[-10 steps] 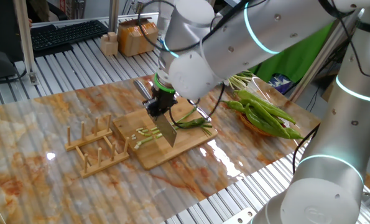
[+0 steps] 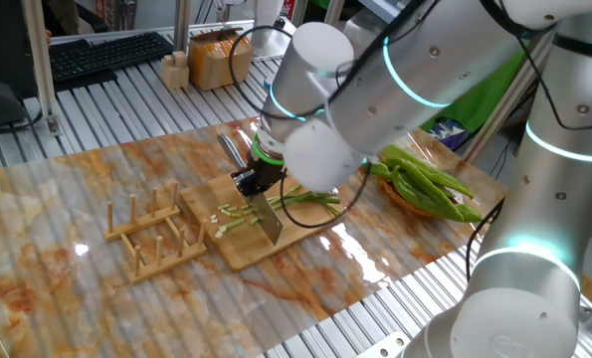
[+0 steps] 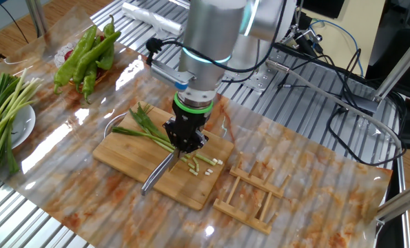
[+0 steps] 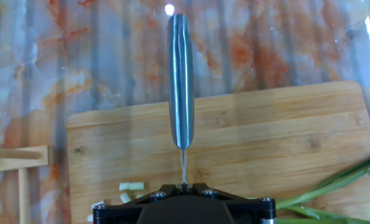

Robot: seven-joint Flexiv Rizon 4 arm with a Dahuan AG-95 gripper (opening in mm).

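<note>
A metal-handled cleaver (image 2: 267,221) is held in my gripper (image 2: 249,185), which is shut on it where the handle meets the blade. Its handle (image 4: 181,81) points away from the gripper in the wrist view. The blade hangs down among green onions (image 3: 147,122) lying across the wooden cutting board (image 2: 238,259). Short cut pieces (image 4: 132,186) lie on the board beside the blade, towards the rack. Whether the edge touches the board cannot be made out. In the wrist view the gripper hides the blade and most of the onions.
A wooden peg rack (image 3: 249,217) stands close to the board's end. Beyond the opposite end, a basket of green peppers (image 3: 87,63) sits on the marbled table. More green onions (image 3: 3,127) lie on a white plate (image 3: 27,124). Table space in front of the rack is clear.
My gripper and the cleaver have come down towards the board over the last second and shifted slightly right in exterior view 1. The rack and peppers have stayed put.
</note>
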